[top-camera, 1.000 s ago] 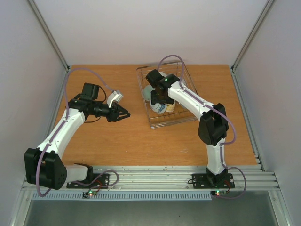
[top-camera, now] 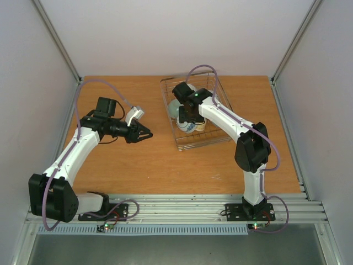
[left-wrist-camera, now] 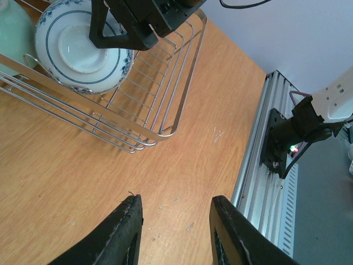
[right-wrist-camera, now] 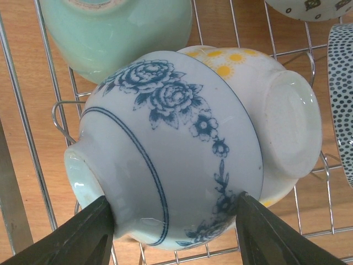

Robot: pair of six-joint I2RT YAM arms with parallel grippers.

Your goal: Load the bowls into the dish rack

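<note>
The wire dish rack stands at the back middle of the table and holds several bowls. A white bowl with blue flowers sits tilted on its side near the rack's left front. My right gripper is over it, one finger by its foot and the other by its rim; whether they press on it cannot be told. Touching it behind are a pale green bowl and a white bowl with yellow flowers. Left of the rack, my left gripper hangs open and empty.
In the right wrist view, a black-patterned bowl stands at the rack's right, with another patterned bowl at the top edge. The rack's front right part is empty. Bare wooden table lies in front and to the left.
The right arm has shifted very slightly to the right over the rack. The left arm stays where it was, while the rack has shifted very slightly to the right.
</note>
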